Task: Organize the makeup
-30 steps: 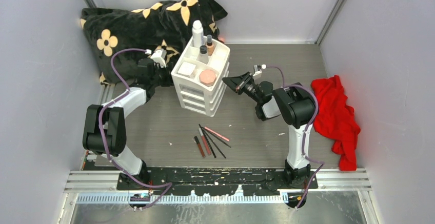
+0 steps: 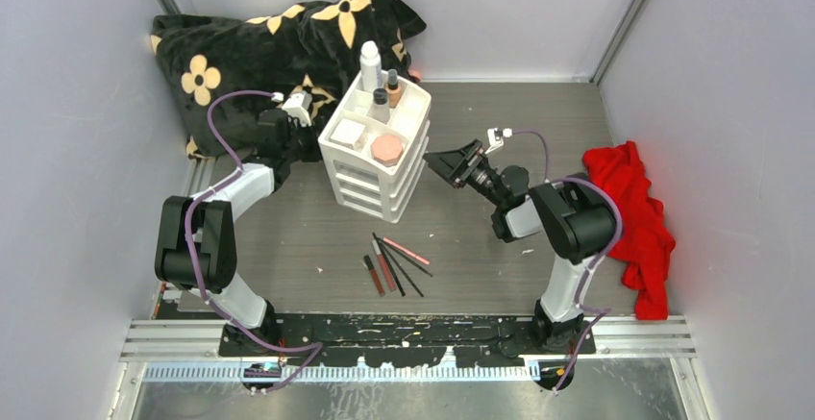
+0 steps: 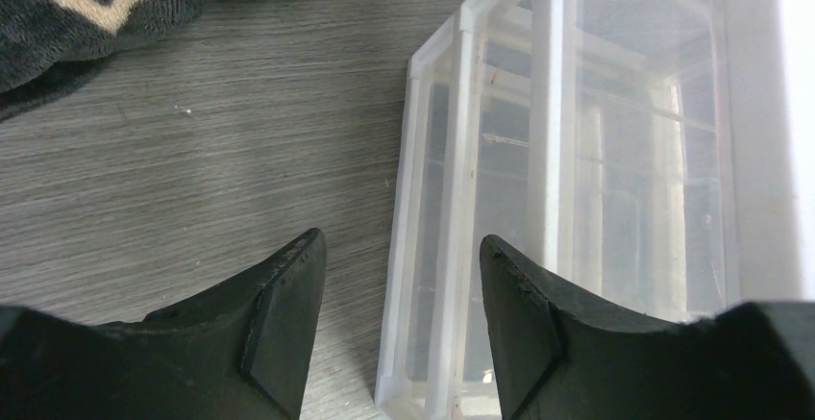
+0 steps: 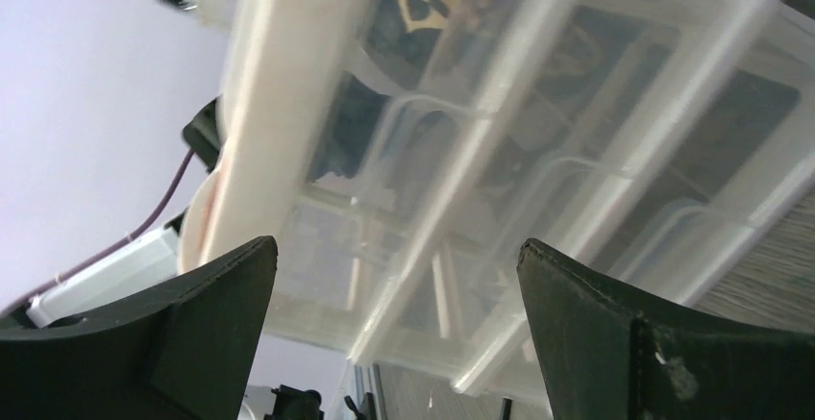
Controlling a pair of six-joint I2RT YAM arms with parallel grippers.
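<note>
A white organizer (image 2: 356,172) with clear drawers stands near the middle of the table. Its top holds a white bottle (image 2: 371,66), a dark-capped bottle (image 2: 381,108), a tan bottle (image 2: 393,91), a white box (image 2: 348,134) and a pink compact (image 2: 387,149). Left of it, my left gripper is open, with the organizer's edge (image 3: 444,209) showing between and beyond its fingers. My right gripper stands open on the drawer side, the clear drawer fronts (image 4: 461,189) in view past its fingers. On the table in front lie a pink pencil (image 2: 407,251) and several dark pencils and tubes (image 2: 374,275).
A dark blanket (image 2: 259,50) with tan flowers fills the back left, close behind the organizer. A red cloth (image 2: 629,218) lies at the right wall. Bare table (image 2: 538,117) shows at the back right.
My right gripper has drawn slightly to the right, away from the drawer fronts, and its fingers look wider apart. The organizer has shifted very slightly. The left arm stays put.
</note>
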